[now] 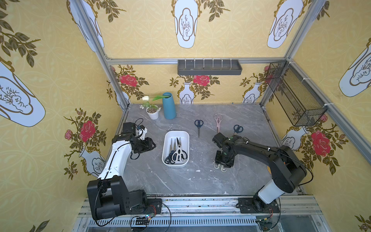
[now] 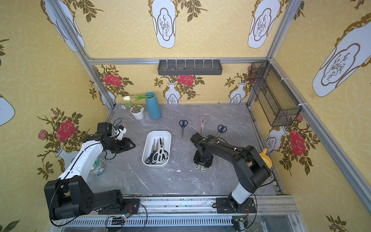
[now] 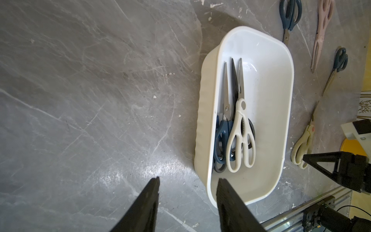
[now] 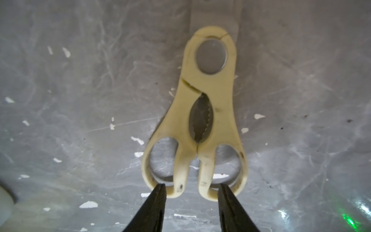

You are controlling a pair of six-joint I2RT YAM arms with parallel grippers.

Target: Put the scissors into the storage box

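Note:
Cream-handled scissors [image 4: 222, 108] lie under my right gripper, handle loops toward it. Its fingers [image 4: 156, 206] stand apart over the lower ends of the loops, not visibly pinching anything. In the top left view the right gripper [image 1: 222, 160] hides most of these scissors, with only the loops [image 1: 223, 169] showing. The white storage box [image 3: 290, 100] holds white-handled scissors [image 3: 241, 106] and other dark-handled ones [image 3: 222, 135]. Over bare table left of the box, my left gripper [image 1: 151, 146] is open and empty.
Dark blue scissors [image 1: 198, 123], pink scissors [image 1: 218, 118] and another dark blue pair [image 1: 238, 128] lie behind the right arm. A blue vase [image 1: 169, 108] and a potted plant [image 1: 153, 113] stand at the back left. Bare table separates the box from the right gripper.

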